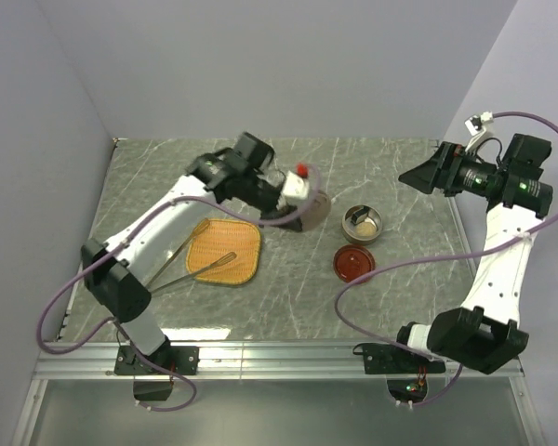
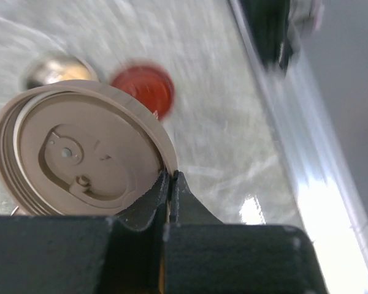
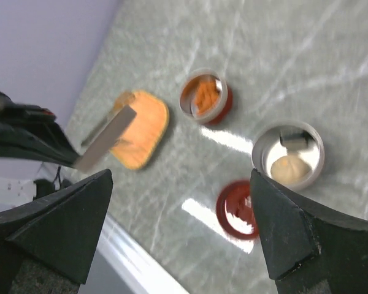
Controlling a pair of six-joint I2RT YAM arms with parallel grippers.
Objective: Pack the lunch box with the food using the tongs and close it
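A taupe round lid (image 2: 104,144) is pinched at its rim by my left gripper. From above, that lid (image 1: 316,212) is lifted clear of the table, partly behind the blurred left arm. The metal container (image 3: 288,156) holds a pale bun and a dark-wrapped piece. A dark red lid (image 3: 237,210) lies flat on the table. The container with orange food (image 3: 207,95) is hidden under the left arm in the top view. My right gripper hangs at the right side with widely parted fingers, nothing between them.
An orange woven tray (image 1: 225,251) lies at left, with a slotted tool (image 1: 205,268) across it and another tool at its upper edge. The back of the marble table (image 1: 381,163) is bare. Purple cables loop over the right side.
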